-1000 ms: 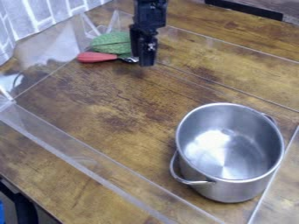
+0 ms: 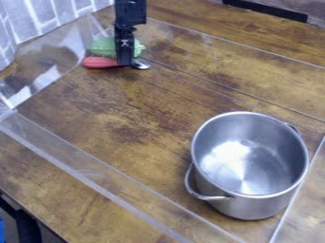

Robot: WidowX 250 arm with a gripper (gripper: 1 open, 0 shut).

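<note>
My dark gripper [image 2: 125, 53] is at the back left, over a green object [image 2: 105, 46] that looks like a corn cob or cloth and is partly hidden behind it. A red object [image 2: 102, 63] lies just below that, with a small metal piece [image 2: 139, 65] at its right end, like a utensil. Whether the gripper is open or shut on something is too small to tell. A steel pot [image 2: 248, 166] with side handles stands at the front right, well apart from the gripper.
Clear plastic walls [image 2: 89, 171] border the wooden table [image 2: 127, 114] at left and front. A patterned curtain [image 2: 26, 24] hangs at the back left. The middle of the table is clear.
My gripper has moved left across the back of the table, covering more of the green object. The pot has not moved.
</note>
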